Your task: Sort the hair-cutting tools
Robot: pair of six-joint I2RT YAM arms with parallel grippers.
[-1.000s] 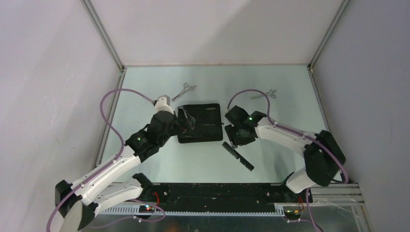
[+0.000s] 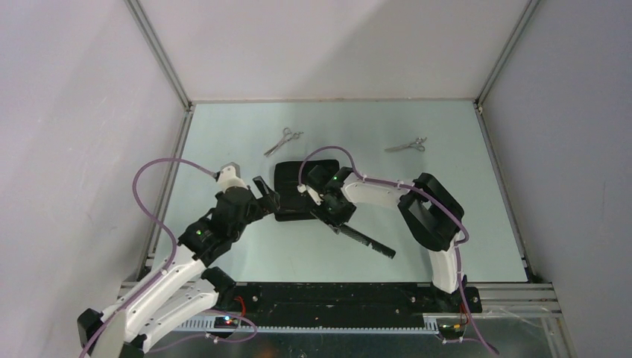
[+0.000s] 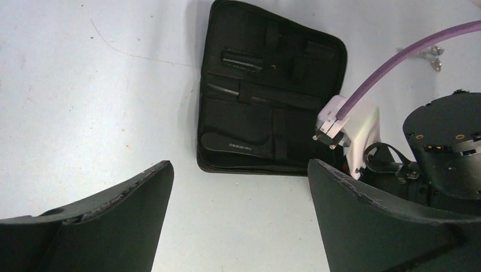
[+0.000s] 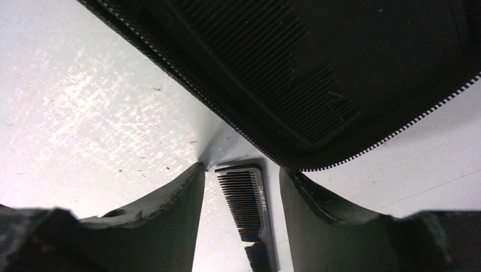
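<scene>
A black zip case lies open mid-table, holding dark tools in straps; ribbed, comb-like shapes show inside it in the right wrist view. My right gripper is at the case's near edge, part open, its fingers either side of the end of a black comb (image 4: 244,204). The comb lies on the table, its other end towards the front right. My left gripper stands open left of the case, nothing between its fingers. Two pairs of silver scissors lie behind: one (image 2: 283,142) at back left, one (image 2: 406,145) at back right.
The white table (image 2: 477,209) is clear at the right and along the front. Walls and metal rails border it. The right arm hides part of the case in the top view.
My right gripper has moved left onto the case's near edge and comb end. My left gripper has pulled slightly left, away from the case.
</scene>
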